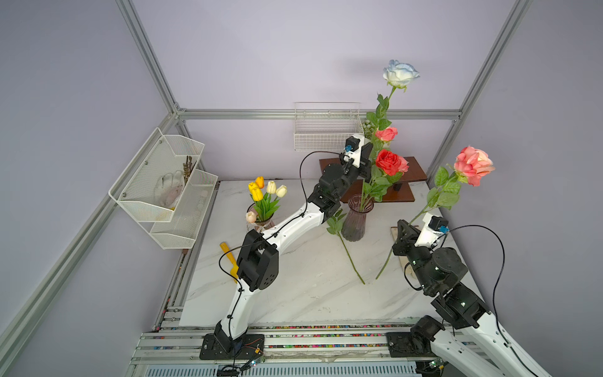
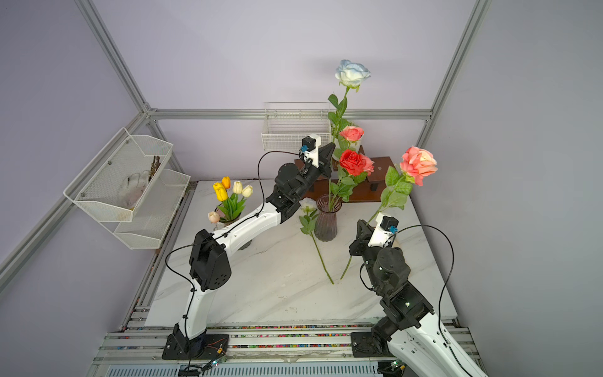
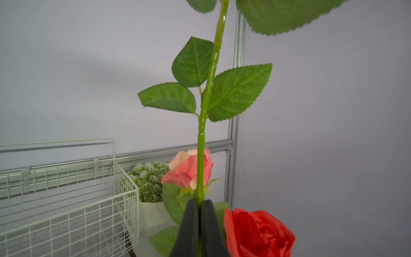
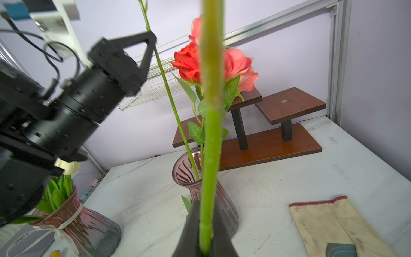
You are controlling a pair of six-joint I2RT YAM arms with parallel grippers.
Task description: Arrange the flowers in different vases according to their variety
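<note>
My left gripper (image 1: 363,162) is shut on the stem of the tall pale blue rose (image 1: 400,73); the stem's lower end stands inside the purple vase (image 1: 353,223), beside red and pink roses (image 1: 390,162). My right gripper (image 1: 400,245) is shut on the stem of a pink rose (image 1: 472,164), held right of the vase. Another rose stem (image 1: 351,260), with a pale head, lies on the table left of the vase. Yellow and white tulips (image 1: 258,192) stand in a second vase at the left, partly hidden by my left arm.
A brown tiered stand (image 4: 291,102) is behind the vase. A beige cloth (image 4: 325,222) lies at the right. Wire baskets (image 1: 326,125) hang on the back and left walls. The table's front middle (image 1: 314,295) is clear.
</note>
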